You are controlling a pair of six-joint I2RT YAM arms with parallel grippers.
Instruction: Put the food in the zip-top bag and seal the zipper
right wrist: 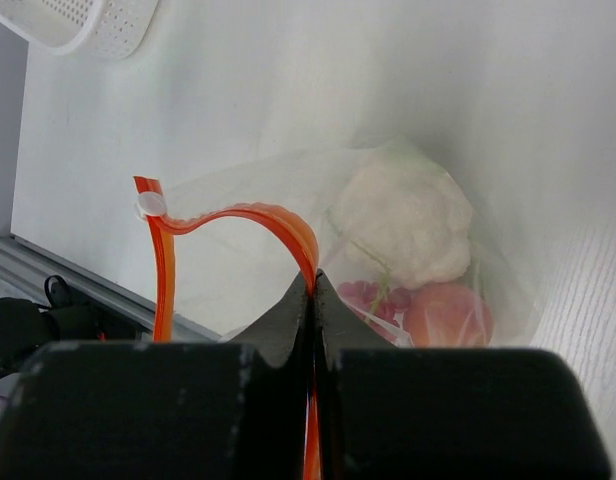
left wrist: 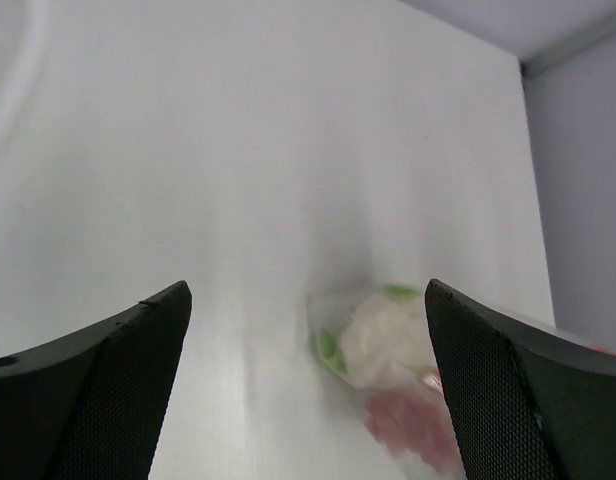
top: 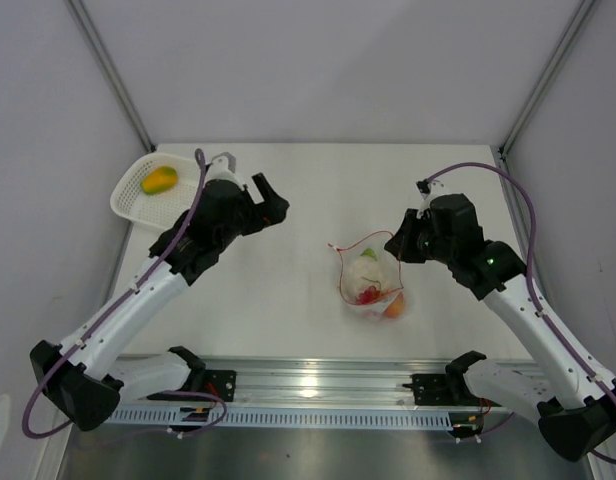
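Observation:
The zip top bag [top: 370, 282] stands open at the table's middle right, holding a cauliflower [right wrist: 398, 220], red grapes [right wrist: 360, 298] and an orange-red round fruit [right wrist: 448, 320]. My right gripper is shut on the bag's orange zipper edge, which hangs through its fingertips. My left gripper [top: 266, 195] is open above the table, left of the bag, with nothing between its fingers; the left wrist view is blurred.
A white basket [top: 138, 208] with a yellow oblong fruit [top: 159, 180] sits at the back left. The middle and front left of the table [top: 288, 170] are clear.

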